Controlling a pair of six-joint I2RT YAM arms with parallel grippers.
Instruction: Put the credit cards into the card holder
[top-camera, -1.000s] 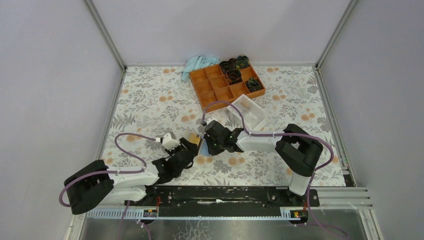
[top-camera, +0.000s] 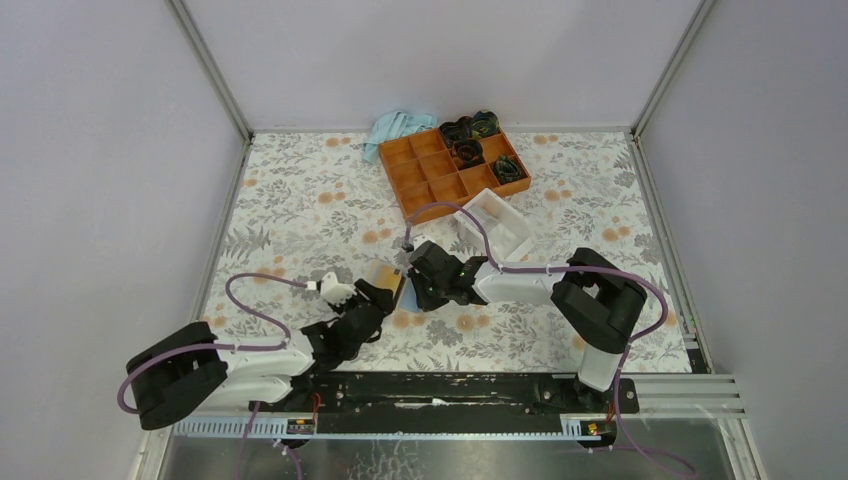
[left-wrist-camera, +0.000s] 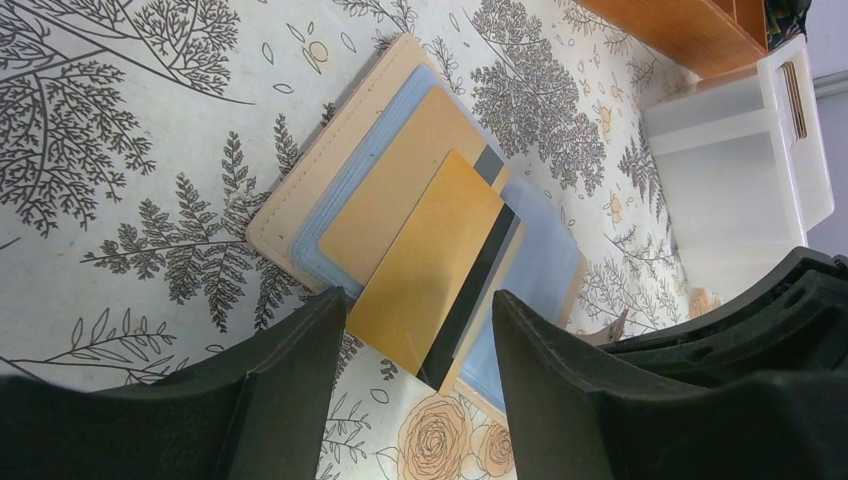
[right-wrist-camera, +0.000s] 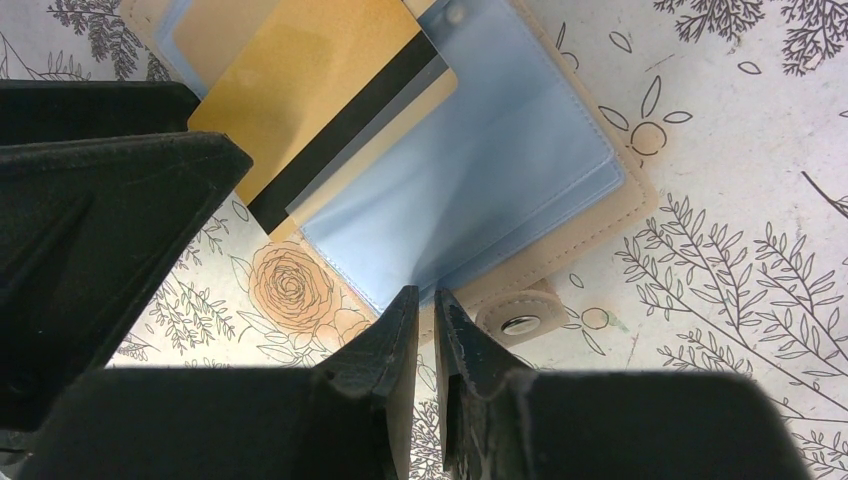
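A gold card with a dark stripe (left-wrist-camera: 430, 255) lies slanted over the spread beige and light-blue card holder (left-wrist-camera: 300, 200), part of it over another tan card or panel. How deep it sits in a pocket I cannot tell. Around the card's near end stands my left gripper, open, a finger to each side with gaps. My right gripper is at the holder's lower edge, its fingertips close together with a narrow gap. Whether the edge is pinched between them is unclear. From above, both grippers hide most of the holder (top-camera: 409, 297).
Behind the right arm stand a white bin (top-camera: 497, 222) and a brown compartment tray (top-camera: 425, 170) with several dark items. A light-blue cloth (top-camera: 398, 127) lies at the back. The patterned table is clear at left and right.
The left gripper has shifted slightly back toward the left and front. The right arm has stayed where it was.
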